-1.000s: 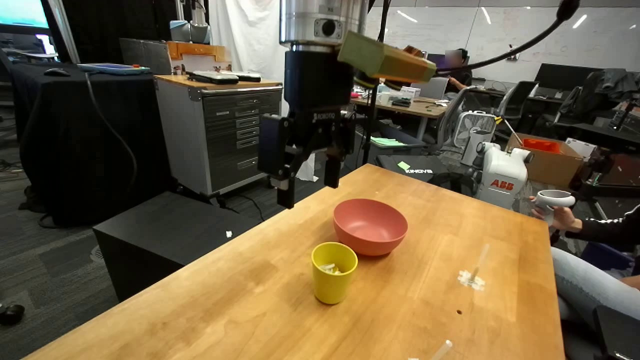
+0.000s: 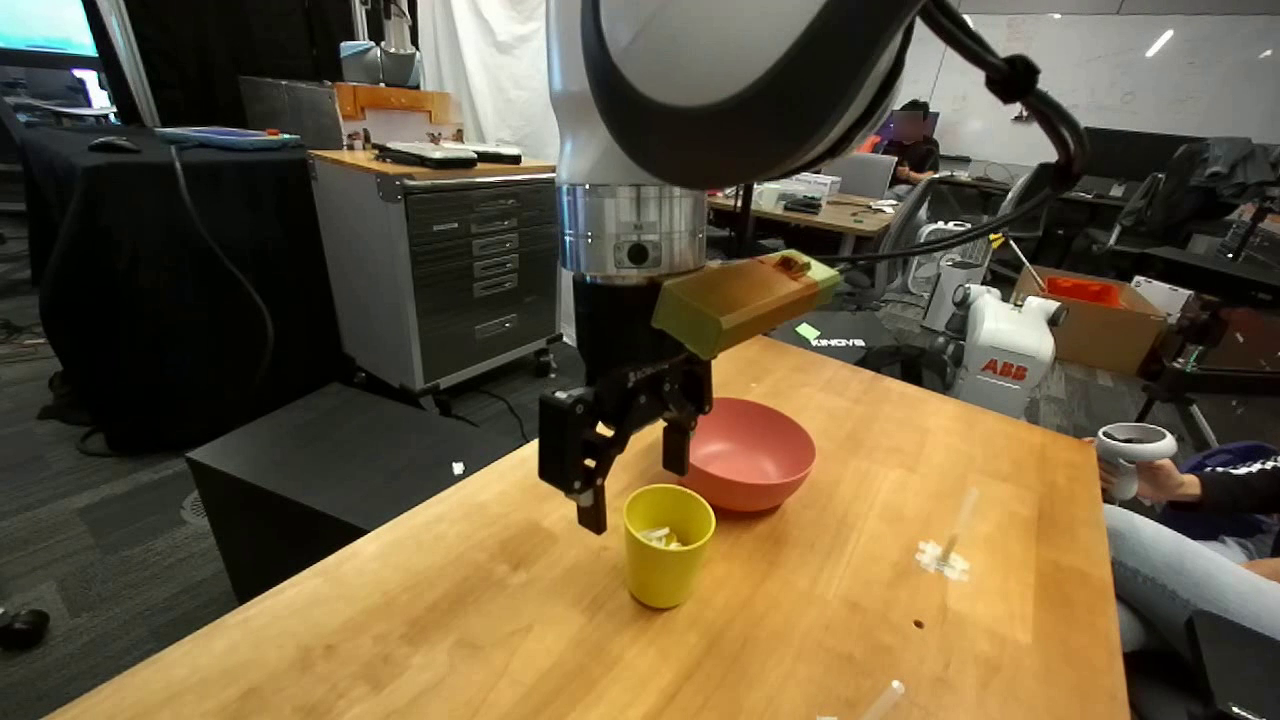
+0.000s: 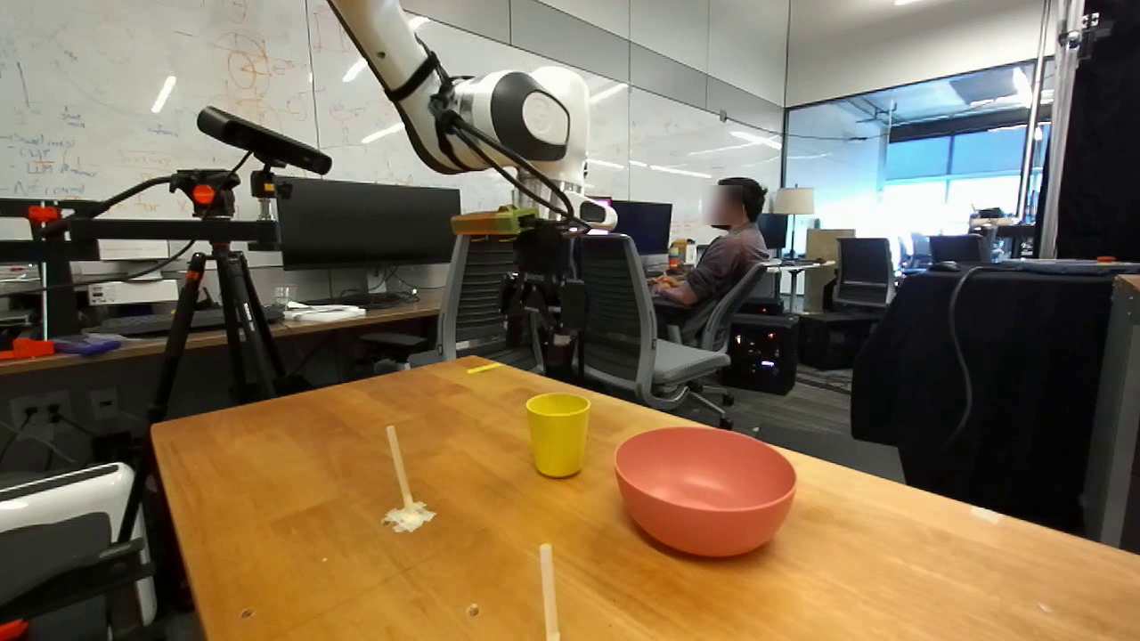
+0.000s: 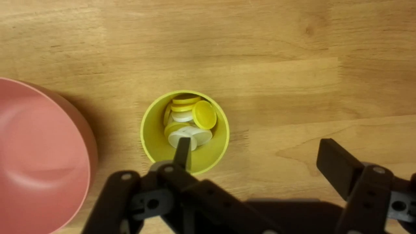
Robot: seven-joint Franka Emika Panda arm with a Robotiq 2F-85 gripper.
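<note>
My gripper hangs open above the table, its fingers wide apart with nothing between them. Close by and lower stands a yellow cup, upright on the wood. From the wrist view, the cup holds several white and yellow discs. One finger overlaps the cup's near rim in that view, while the other finger shows over bare wood to the right. A pink bowl sits beside the cup; no contents show in it.
Two thin translucent sticks rise from the table, one fixed with a white base and another nearer that camera. The wooden table is otherwise largely clear. A dark box stands beyond its edge.
My gripper has come down toward the table and the cup's level, staying open. The cup and bowl have not moved.
</note>
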